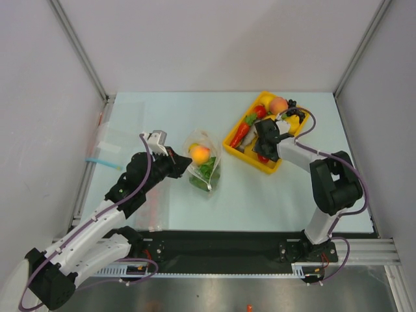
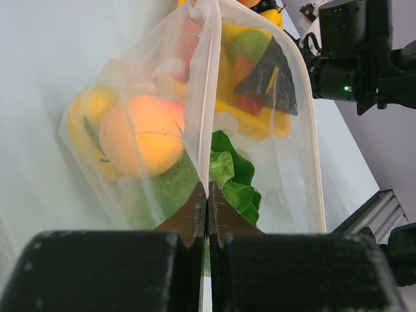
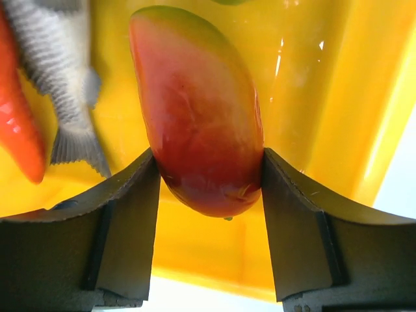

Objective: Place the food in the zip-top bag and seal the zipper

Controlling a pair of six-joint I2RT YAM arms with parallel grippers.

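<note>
A red mango [image 3: 195,117] with a green tip is pinched between the fingers of my right gripper, inside the yellow tray [image 1: 231,140]. The clear zip bag [image 2: 286,188] stands with its mouth spread, and my left gripper is shut on its rim. Within the bag I see an orange peach [image 2: 144,138], something yellow [image 2: 97,107] beside it, and green leaves [image 2: 224,166]. The bag's lower part is hidden behind my left fingers.
Also in the tray are a grey fish [image 3: 68,71], a red carrot-shaped pepper [image 1: 238,134], a red tomato [image 1: 259,111] and a peach [image 1: 278,105]. Black grapes [image 1: 291,104] sit at its far corner. White table lies clear in front of tray and bag.
</note>
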